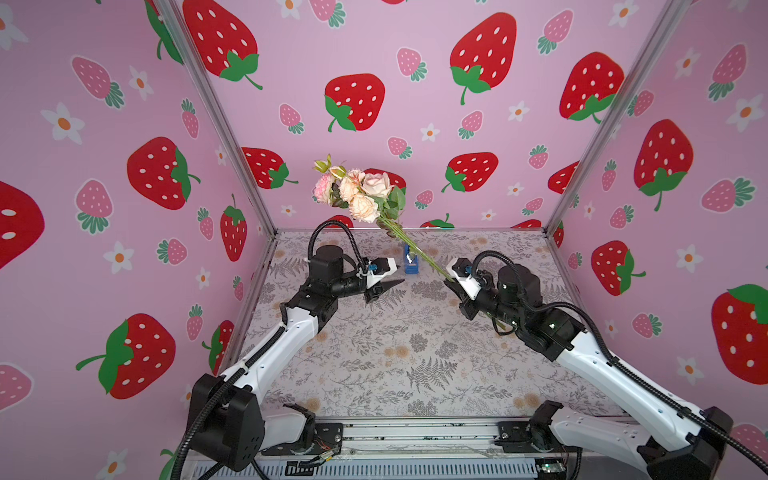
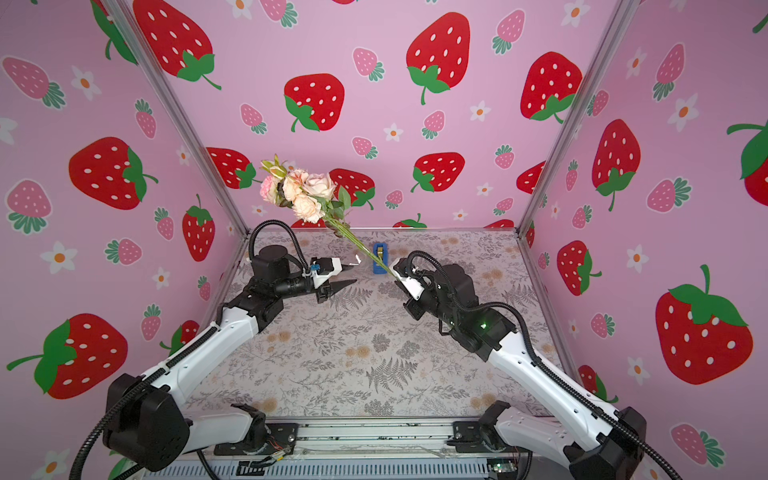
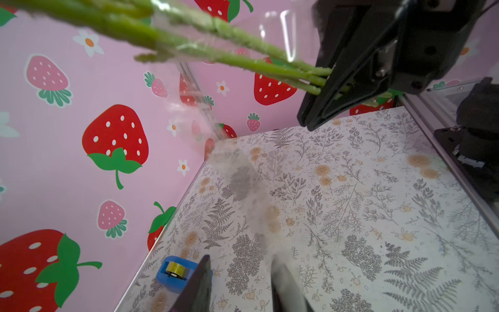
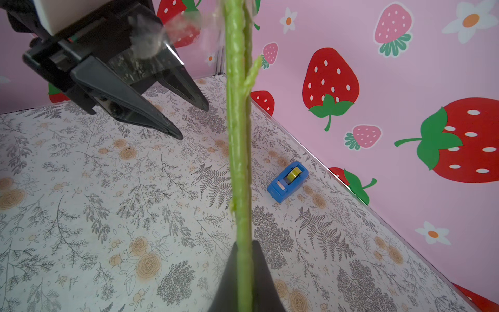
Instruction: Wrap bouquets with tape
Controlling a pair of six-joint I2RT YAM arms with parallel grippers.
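A bouquet of pink and cream roses (image 1: pixel 364 192) leans up and left, its long green stems (image 1: pixel 425 256) crossing the middle. My right gripper is shut on these stems (image 4: pixel 239 130) near their lower end. To the left, my left gripper stands open, its two dark fingers apart and clear of the stems. A strip of clear, shiny tape (image 3: pixel 244 192) runs from the stems down towards one finger of my left gripper, where it seems to cling; its exact end is blurred. More clear film shows around the stems in the left wrist view.
A blue tape dispenser (image 4: pixel 287 182) with a yellow roll rests on the patterned table (image 1: pixel 424 352) near the back wall. The table's middle and front are clear. Strawberry-patterned walls close in the back and sides.
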